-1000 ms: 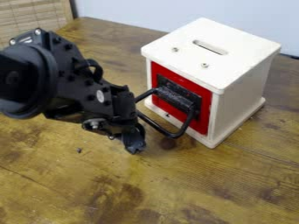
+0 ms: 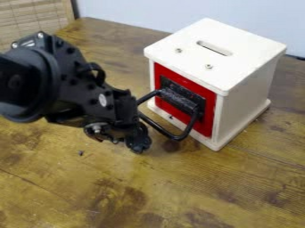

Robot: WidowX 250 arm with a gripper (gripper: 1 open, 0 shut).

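A white box (image 2: 238, 62) with a slot on top stands on the wooden table, its red front (image 2: 209, 125) facing left. A dark textured panel (image 2: 181, 93) is set in that front, and a black looped handle (image 2: 179, 135) sticks out from it. My black gripper (image 2: 135, 140) is low over the table just left of the handle, tilted downward. Its fingers are dark and partly hidden, so I cannot tell whether they are open or shut, or whether they touch the handle.
A woven bamboo mat (image 2: 30, 20) lies at the back left. The wooden table (image 2: 167, 196) is clear in the foreground and to the right front of the box.
My gripper has shifted very slightly at its tip and body. The box and handle look unmoved.
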